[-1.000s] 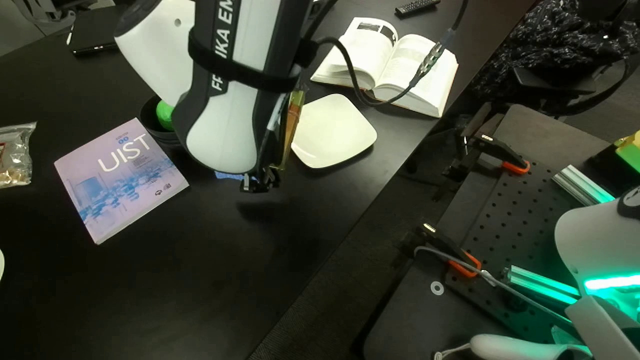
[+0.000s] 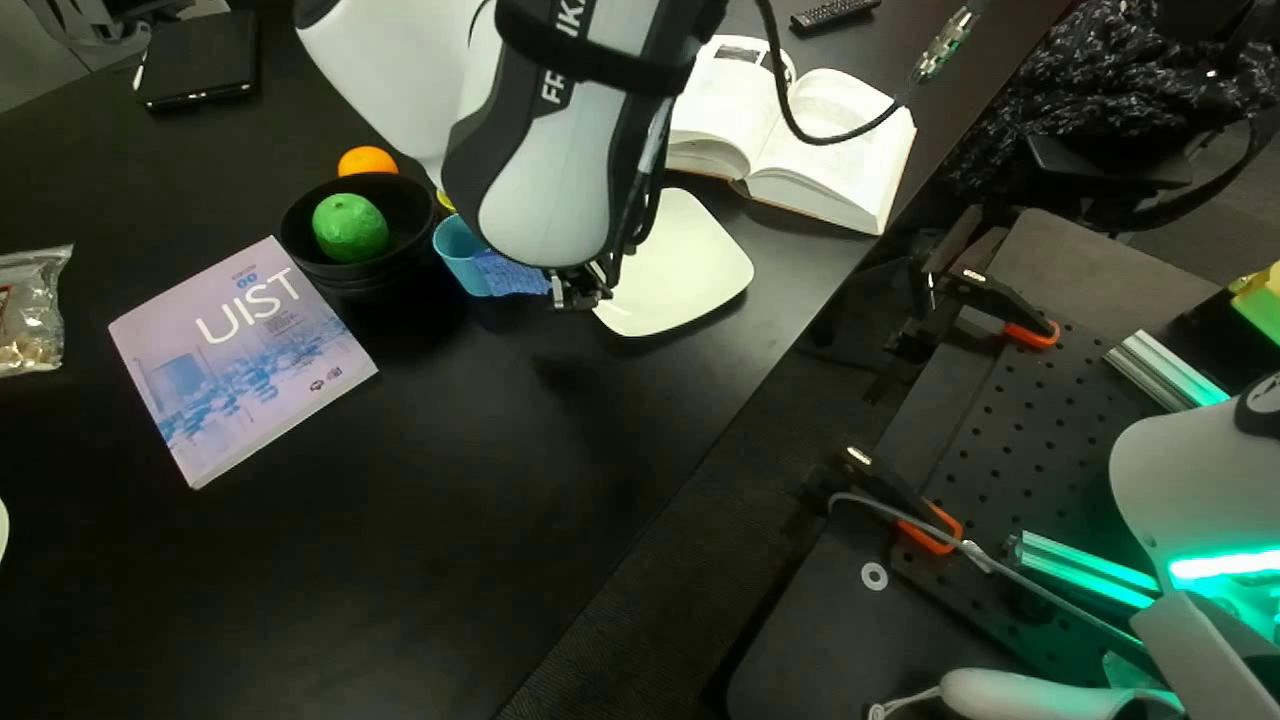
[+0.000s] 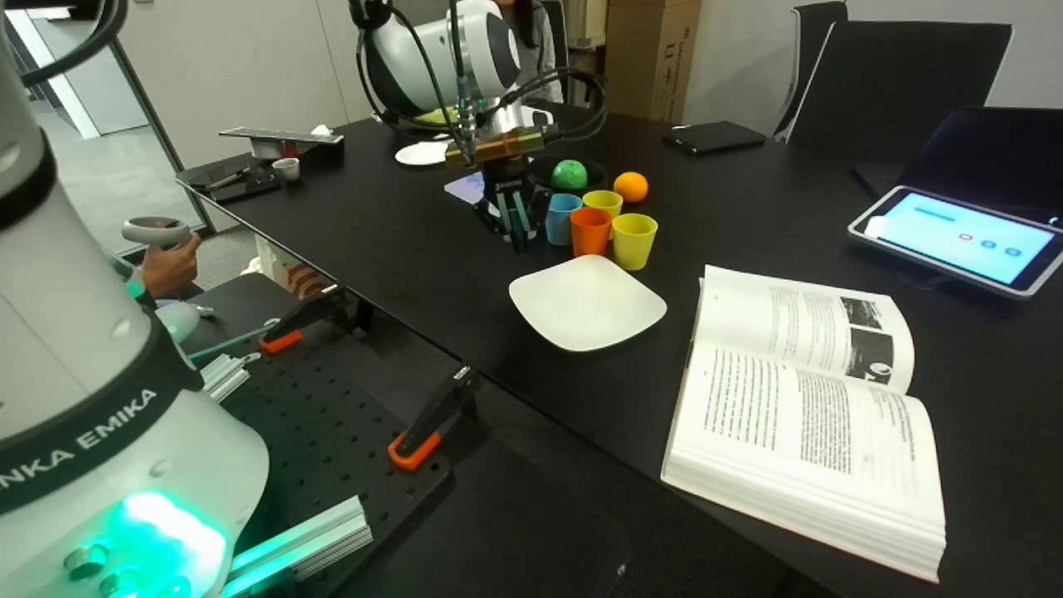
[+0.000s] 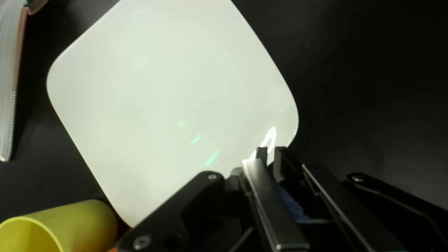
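Observation:
My gripper is shut on a blue textured item, perhaps a cloth or sponge. Only a sliver of this blue item (image 4: 292,206) shows between the fingers in the wrist view. In exterior view 1 more of it sticks out to the left of the gripper (image 2: 581,288), in front of a light blue cup (image 2: 459,250). A white square plate (image 4: 168,84) lies just beyond the fingertips, which overlap its near corner in the wrist view. From exterior view 2, the gripper (image 3: 517,237) hangs above the table, left of the cups and beyond the plate.
An orange cup (image 3: 590,231) and two yellow ones, the nearer yellow cup (image 3: 634,241) close to the plate, stand together. Behind are a black bowl (image 2: 414,216) with a green fruit and an orange (image 3: 630,186). An open book (image 3: 807,399) lies beyond the plate. The table's front is clear.
My arm has moved right and toward the back in exterior view 1, carrying the blue item toward the plate. The bowl, orange and blue cup are now less covered.

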